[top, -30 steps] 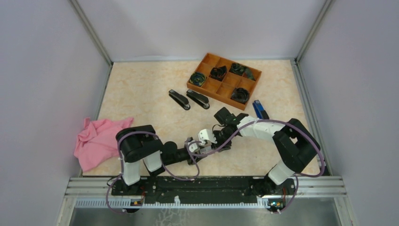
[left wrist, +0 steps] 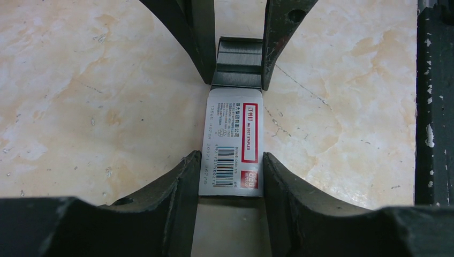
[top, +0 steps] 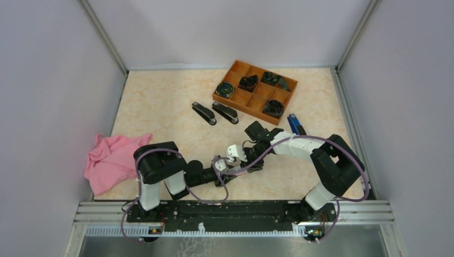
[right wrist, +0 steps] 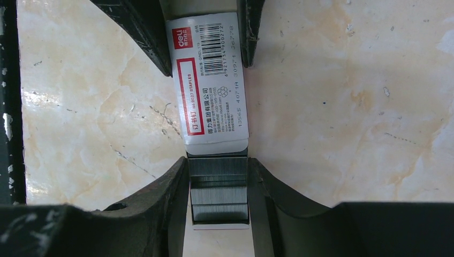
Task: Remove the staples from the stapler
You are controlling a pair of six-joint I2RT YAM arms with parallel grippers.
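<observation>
A white staple box sleeve (left wrist: 231, 139) with red labels and a barcode lies low over the table's front middle, with rows of grey staples (right wrist: 218, 187) showing out of one end. My left gripper is shut on the sleeve's printed end. My right gripper is shut on the exposed staple end. Both grippers face each other along the box, seen close together in the top view.
Two black staplers (top: 203, 113) and a blue stapler (top: 294, 123) lie behind the arms. A wooden compartment tray (top: 257, 100) holds dark coiled items. A pink cloth (top: 112, 160) lies left. The back-left table is clear.
The two grippers have shifted very slightly to the right together; otherwise the scene looks the same.
</observation>
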